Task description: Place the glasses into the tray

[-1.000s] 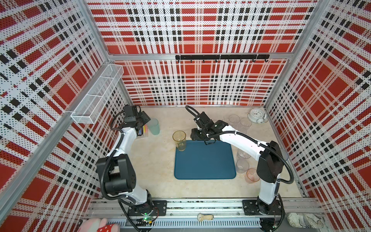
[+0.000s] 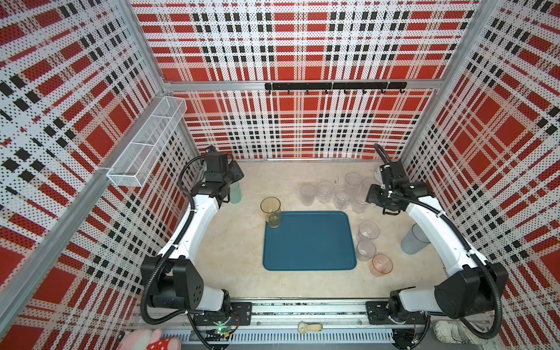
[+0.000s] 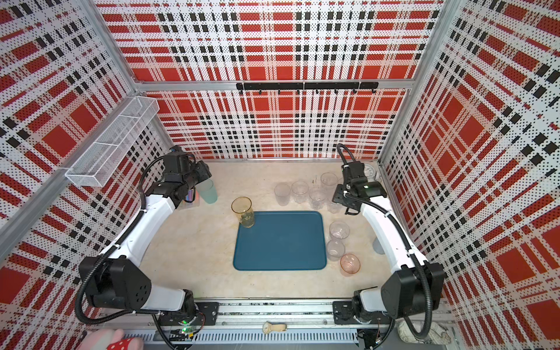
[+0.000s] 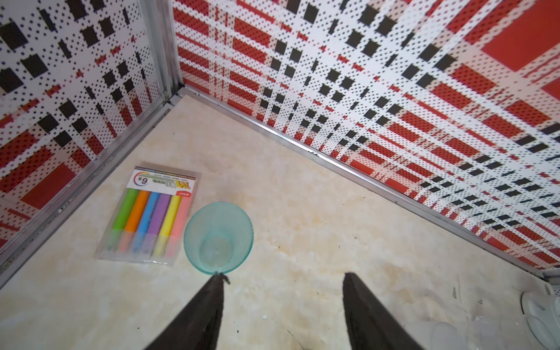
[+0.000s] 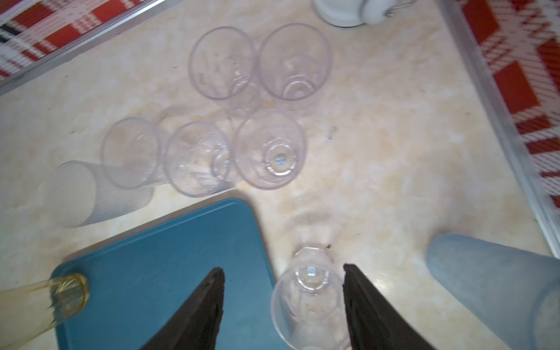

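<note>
The blue tray (image 2: 309, 248) lies mid-table. An amber glass (image 2: 271, 213) stands with its base in the tray's far left corner. Clear glasses, several of them, are grouped behind the tray, one being this clear glass (image 5: 270, 150). Along its right side are two more clear glasses and an orange-rimmed glass (image 2: 381, 265). My right gripper hangs above them with fingers spread; a clear glass (image 5: 309, 309) shows below, in line with the gap. At the left, my left gripper is open and empty, with a teal glass (image 4: 218, 238) ahead.
A packet of colored markers (image 4: 150, 213) lies beside the teal glass. On the far right is a blue-grey cup (image 2: 414, 239). A white clock-like object (image 3: 369, 171) stands in the back right corner. Table left of the tray is bare.
My right arm has swung right, from the tray's far edge toward the right-hand glasses. The left gripper has shifted slightly right and away from the front. The glasses have not visibly moved.
</note>
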